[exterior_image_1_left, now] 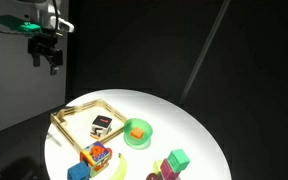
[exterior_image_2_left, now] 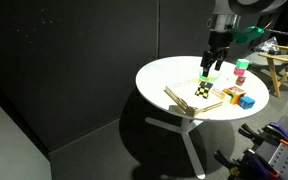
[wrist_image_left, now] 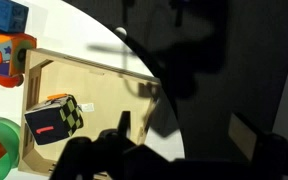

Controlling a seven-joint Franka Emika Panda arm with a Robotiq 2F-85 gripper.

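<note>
High above the left edge of the round white table, my gripper (exterior_image_1_left: 46, 66) hangs with its fingers pointing down. In the wrist view the two dark fingers of the gripper stand wide apart, with nothing between them. A shallow wooden tray (wrist_image_left: 94, 67) lies below and to the left in that view. Inside it rests a box (wrist_image_left: 54, 119) with a dark red-marked face and a checkered side. This box (exterior_image_1_left: 101, 126) sits towards the tray's right side in the first exterior view, well away from the gripper.
A green bowl (exterior_image_1_left: 144, 143) holding an orange block (exterior_image_1_left: 136, 133) stands beside the tray. A colourful toy box (exterior_image_1_left: 96, 156), a blue cube (exterior_image_1_left: 79, 171), a yellow banana-like item (exterior_image_1_left: 121, 168) and a green cube (exterior_image_1_left: 178, 160) occupy the near side. The table's far right is clear.
</note>
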